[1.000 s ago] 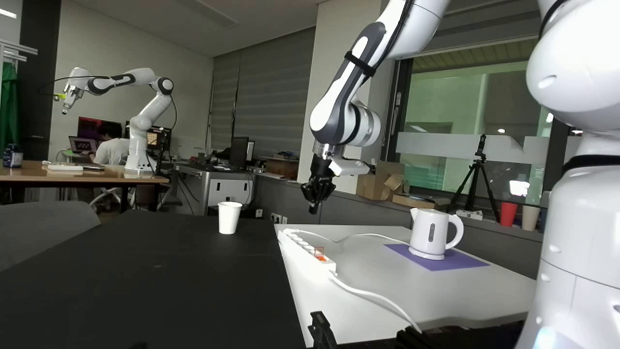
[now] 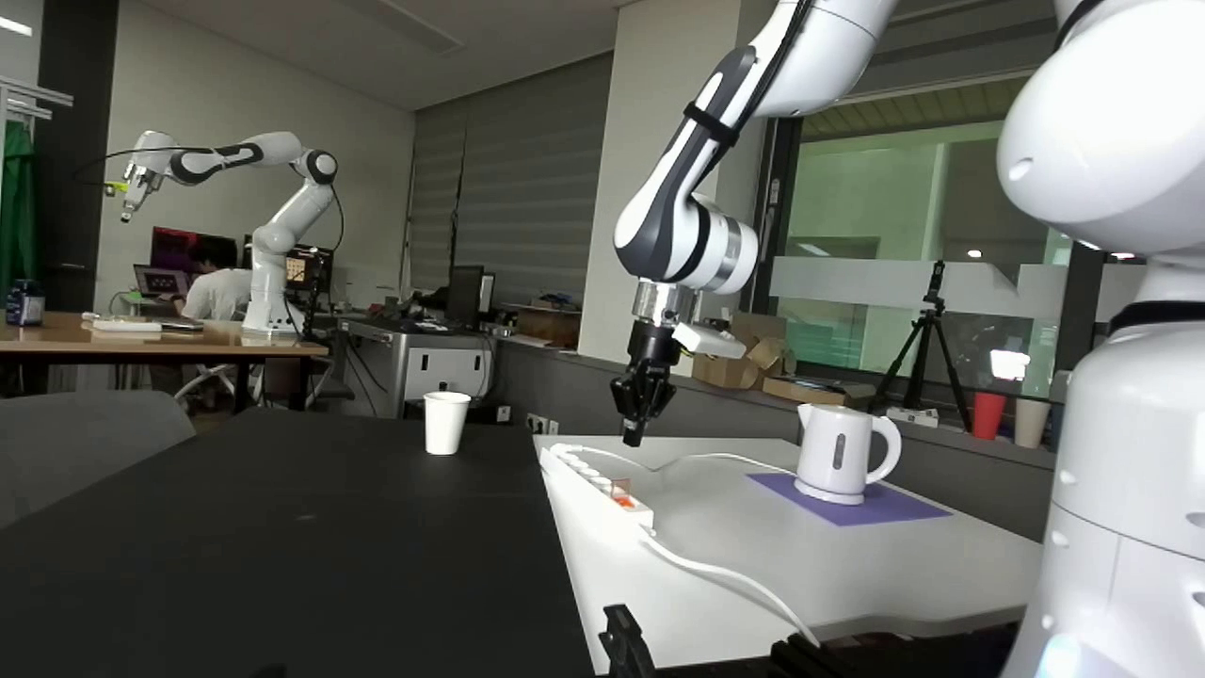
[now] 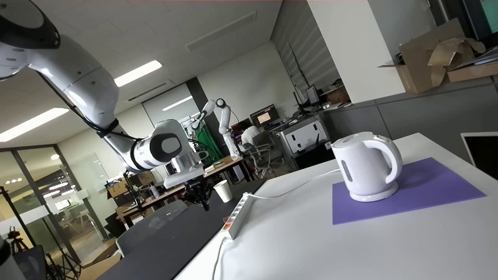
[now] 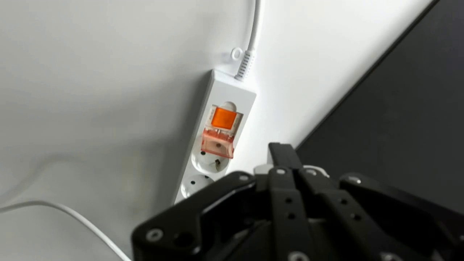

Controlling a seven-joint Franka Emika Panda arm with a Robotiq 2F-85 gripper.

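A white power strip lies on the white table near the dark table's edge. At one end it has an orange switch, with a clear reddish cover standing flipped back over the nearest socket. My gripper hangs above the strip, apart from it, pointing down. Its black fingers are shut together, nothing showing between them. In the wrist view they lie to the lower right of the switch and hide part of the strip. A white kettle stands upright on a purple mat.
A white cord runs from the strip's switch end, and another cable leads from its far end toward the kettle. On the dark table stands a white paper cup. Bare white tabletop separates strip and mat.
My gripper has come lower and shifted to the right in exterior view 1, nearer the power strip. Strip, switch cover, kettle and cup have stayed where they were.
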